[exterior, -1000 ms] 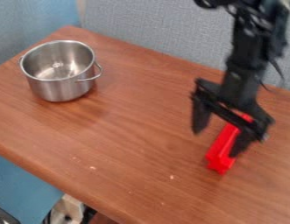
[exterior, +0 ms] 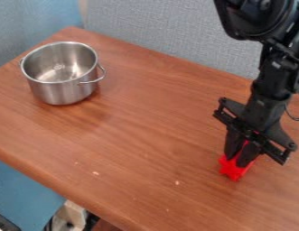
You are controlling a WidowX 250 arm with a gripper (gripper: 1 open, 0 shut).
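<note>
My black gripper (exterior: 245, 147) points down at the right side of the table, shut on a red block (exterior: 234, 168). The block shows below and between the fingers; its upper part is hidden behind them. It appears to rest on or just above the wooden table (exterior: 139, 153).
A steel pot (exterior: 62, 77) with side handles stands at the back left of the table. The table's middle and front are clear. Grey and blue walls edge the back and left, and the table's front-left edge drops away.
The arm has come down over the red block and the fingers have closed on it, covering more of it. The pot has stayed in place.
</note>
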